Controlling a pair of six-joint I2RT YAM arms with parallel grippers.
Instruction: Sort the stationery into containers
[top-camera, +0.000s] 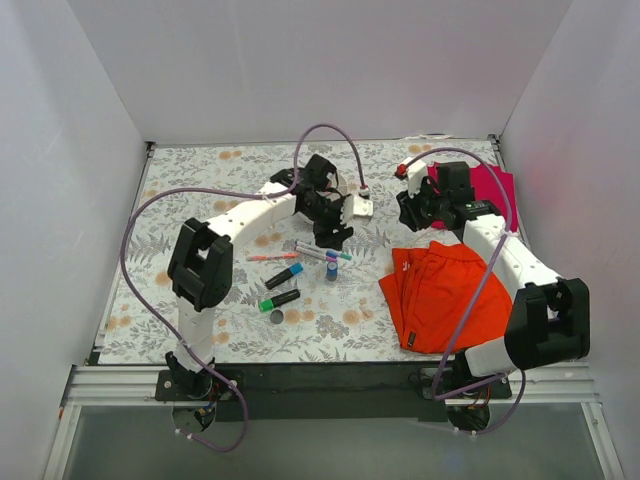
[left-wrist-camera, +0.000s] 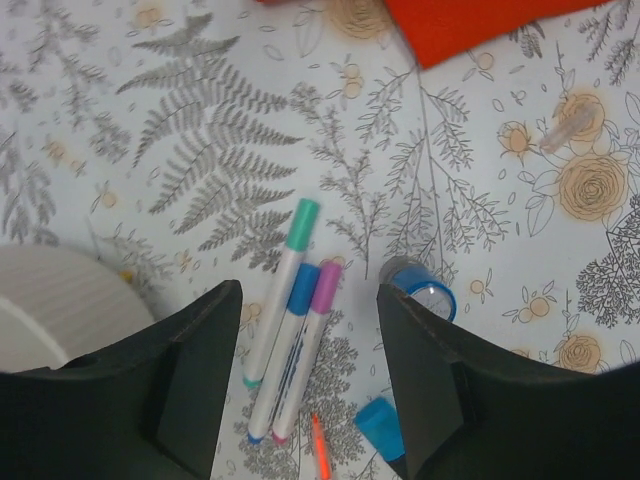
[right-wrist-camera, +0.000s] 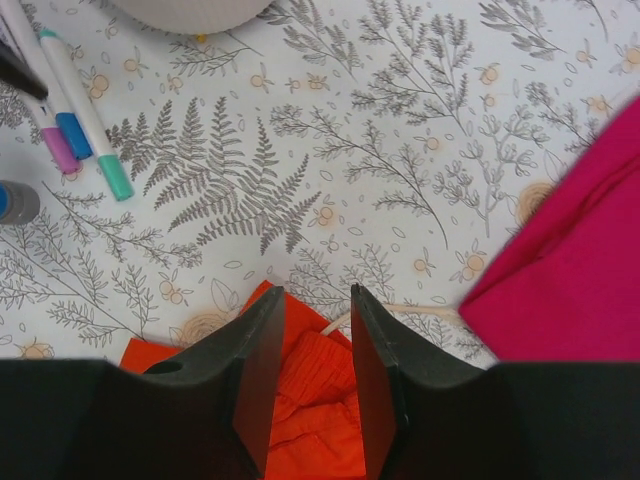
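Three slim white markers (left-wrist-camera: 294, 335) with teal, blue and pink caps lie side by side. My left gripper hangs above them, open, nothing held between its fingers. Beside them lie an orange pen (top-camera: 273, 257), a black marker with a blue cap (top-camera: 284, 276), one with a green cap (top-camera: 280, 299) and a small blue-topped bottle (top-camera: 332, 271). The white round container (left-wrist-camera: 55, 310) is mostly covered by my left arm from the top. My right gripper is open and empty over the upper edge of the orange-red fabric pouch (right-wrist-camera: 310, 375).
At the back right lies a magenta fabric piece (top-camera: 488, 200). A small grey round item (top-camera: 277, 317) is near the green-capped marker. Free patterned tabletop shows at the left and between container and pouch.
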